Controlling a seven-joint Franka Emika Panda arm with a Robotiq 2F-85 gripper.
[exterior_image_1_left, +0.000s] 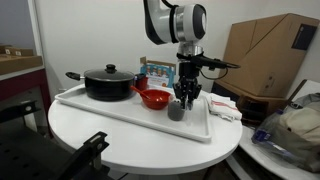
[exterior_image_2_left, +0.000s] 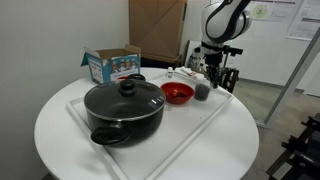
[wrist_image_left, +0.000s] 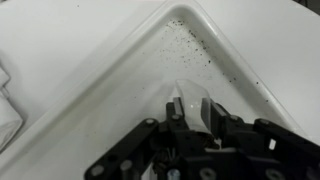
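Note:
Low over the white tray, my gripper is shut on a dark grey cup. The dark grey cup is held by the gripper, on its left in exterior view 1. In exterior view 2 the same cup shows in front of the fingers. Dark specks are scattered on the tray near its corner in the wrist view.
The white tray has a raised rim. On it are a black lidded pot and a red bowl. A colourful box stands behind the pot. A white cloth lies at the table's right. The tray's front is clear.

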